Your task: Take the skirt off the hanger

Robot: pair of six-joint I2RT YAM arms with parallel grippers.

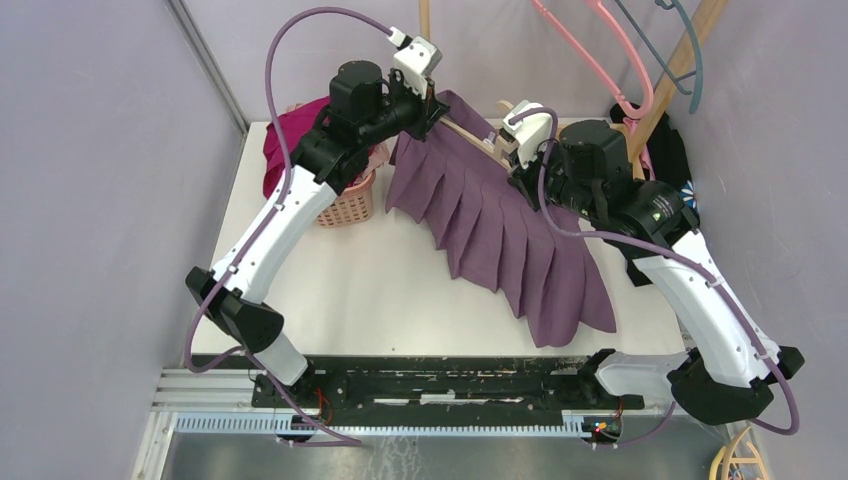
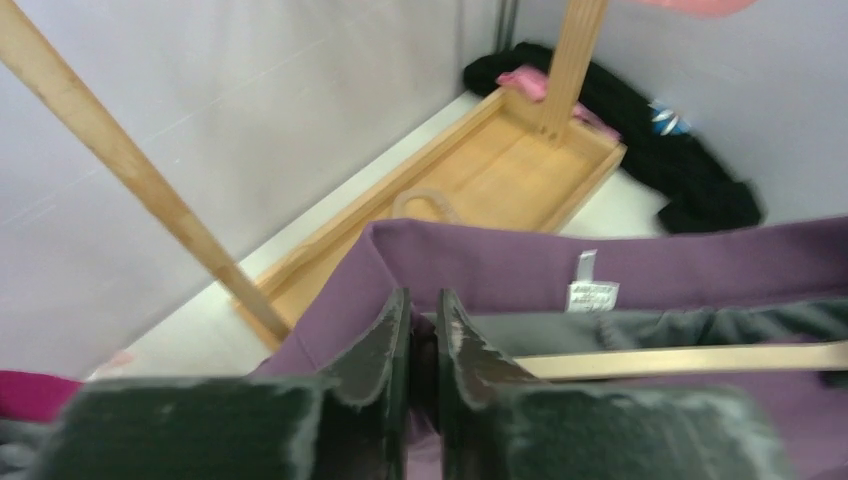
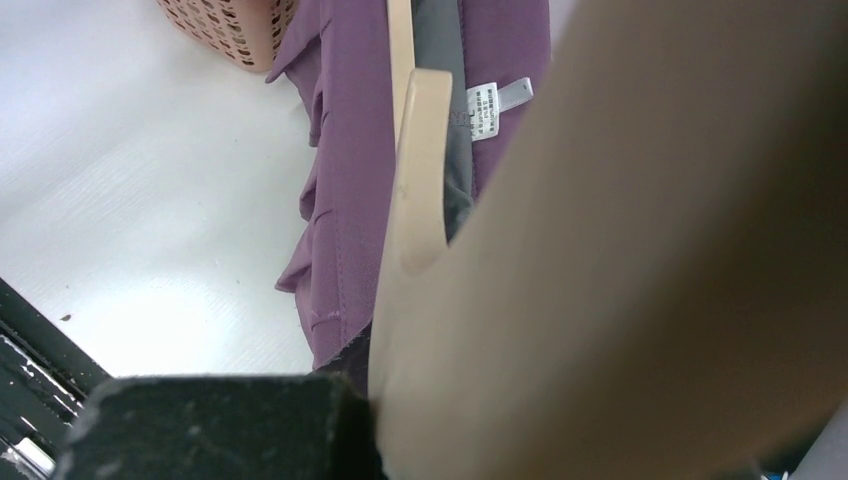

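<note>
The purple pleated skirt (image 1: pixel 490 225) hangs by its waist along the wooden hanger (image 1: pixel 468 135), its pleats fanning toward the front. My left gripper (image 1: pixel 432 112) is shut on the skirt's waistband at the far-left end of the hanger bar. In the left wrist view its fingers (image 2: pixel 392 345) close around the skirt's purple waistband at its corner (image 2: pixel 360 275). My right gripper (image 1: pixel 527 185) is shut on the hanger near its middle. In the right wrist view the hanger's wooden body (image 3: pixel 425 190) looms close, hiding one finger; the white label (image 3: pixel 484 110) shows inside the waistband.
A pink basket (image 1: pixel 348 205) with magenta cloth stands at the left. Pink and blue hangers (image 1: pixel 600 50) hang from a wooden rack (image 1: pixel 690 50) at upper right. Dark clothing (image 1: pixel 672 165) lies behind the right arm. The front left of the white table (image 1: pixel 370 290) is clear.
</note>
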